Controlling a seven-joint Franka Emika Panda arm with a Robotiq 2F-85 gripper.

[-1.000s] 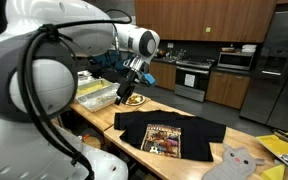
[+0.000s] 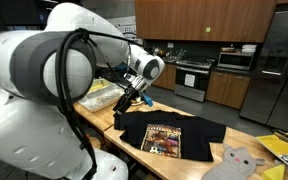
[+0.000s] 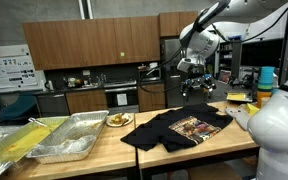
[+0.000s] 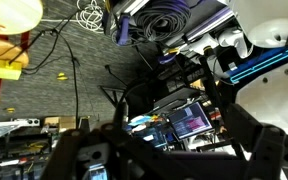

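A black T-shirt (image 2: 196, 130) lies spread over the wooden table, with a colourful picture printed on it. In exterior view 2 the same T-shirt (image 3: 156, 133) and printed picture (image 3: 192, 129) appear near the table's right end. My gripper (image 2: 127, 98) hangs at the end of the white arm, towards the left side of the T-shirt in exterior view 1. How its fingers stand is too small and dark to make out. Dark blurred parts border the lower wrist view, which looks onto a cluttered floor; no tabletop object shows there.
A grey animal-shaped mat (image 2: 234, 163) lies to the right of the T-shirt. Silver trays (image 3: 68, 138) and a plate of food (image 3: 120, 119) stand on the table's left part in exterior view 2. Bare wood (image 3: 104, 158) shows in front. Cables (image 4: 164, 18) lie on the floor.
The arm's white wrist section has come lower and tilted, and its elbow has swung in exterior view 1. The T-shirt and mat have stayed put.
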